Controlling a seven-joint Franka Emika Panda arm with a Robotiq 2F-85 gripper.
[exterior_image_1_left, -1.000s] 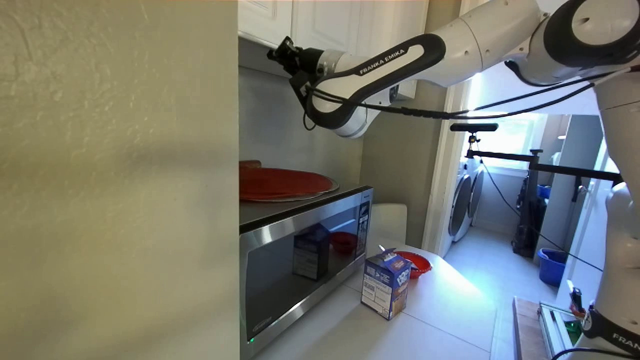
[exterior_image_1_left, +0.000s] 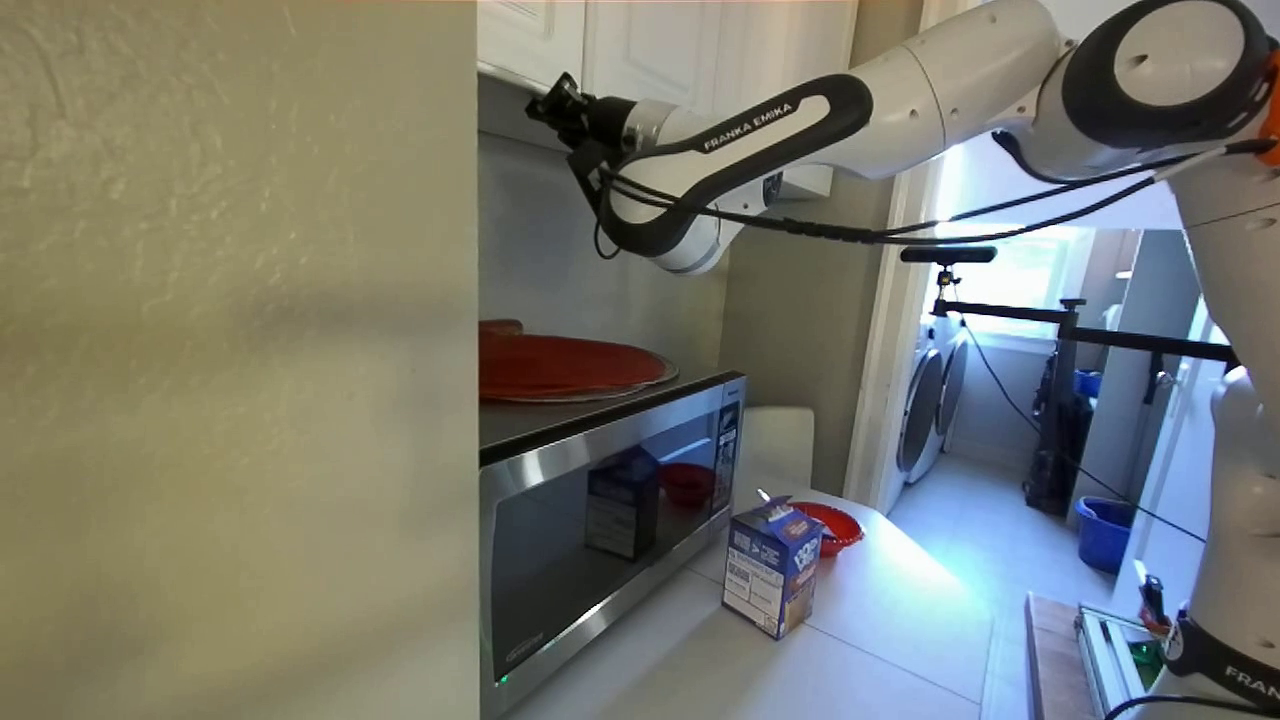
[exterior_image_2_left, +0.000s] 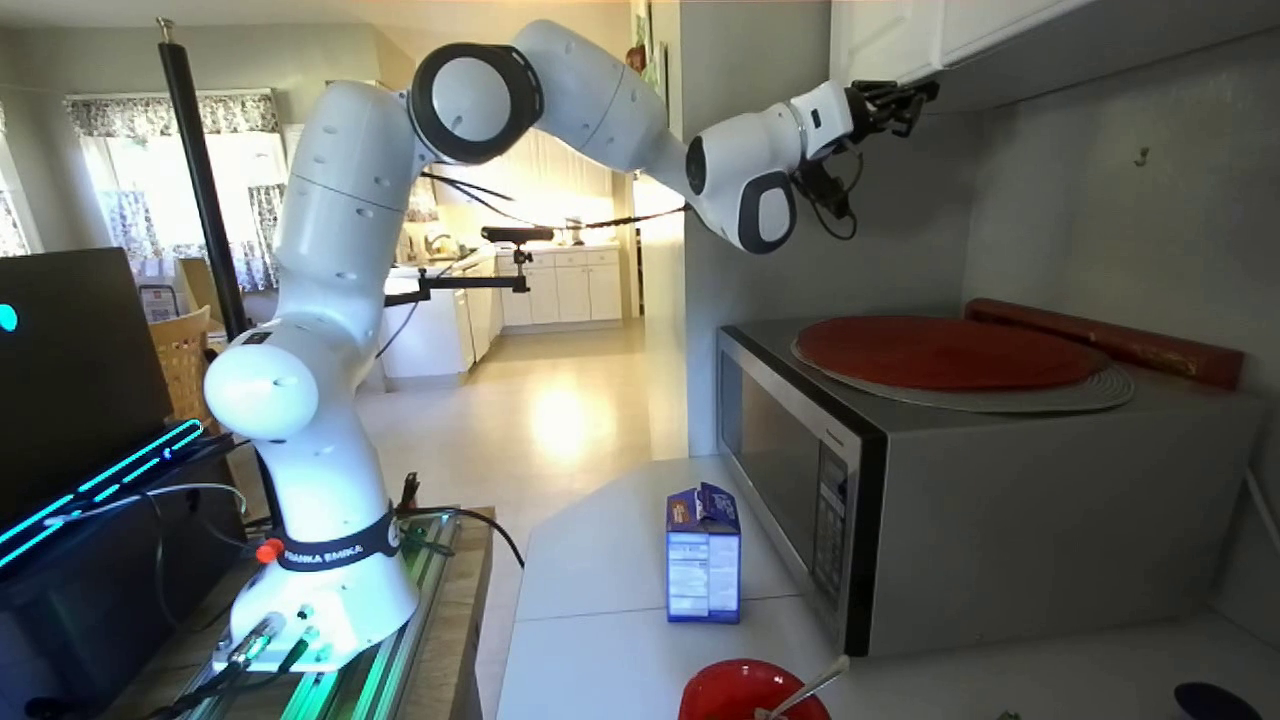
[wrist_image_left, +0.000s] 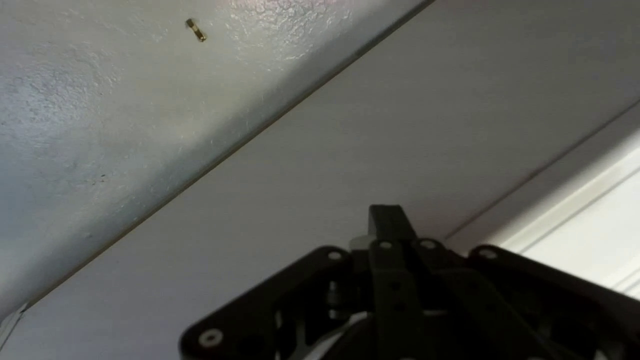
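Note:
My gripper is shut in the wrist view, its black fingers together with nothing showing between them. In exterior view 2 the gripper (exterior_image_2_left: 918, 102) is up by the lower edge of the white cabinets (exterior_image_2_left: 924, 42), well above the microwave. The underside of the cabinet (wrist_image_left: 288, 198) fills the middle of the wrist view. A white cabinet door (wrist_image_left: 600, 234) shows at its right. From this view I cannot tell whether the fingertips touch the cabinet. In exterior view 1 the gripper (exterior_image_1_left: 546, 106) likewise sits just below the cabinet doors (exterior_image_1_left: 654, 54).
Below stands a microwave (exterior_image_2_left: 1056, 504), door shut, with a red round mat (exterior_image_2_left: 948, 352) on top. On the white counter (exterior_image_2_left: 588, 564) are a blue box (exterior_image_2_left: 704, 558) and a red bowl (exterior_image_2_left: 732, 686) with a spoon. A small brass hook (wrist_image_left: 196, 30) is on the wall.
The arm has shifted slightly to the left in exterior view 1, the gripper with it. Box, bowl and microwave have not moved.

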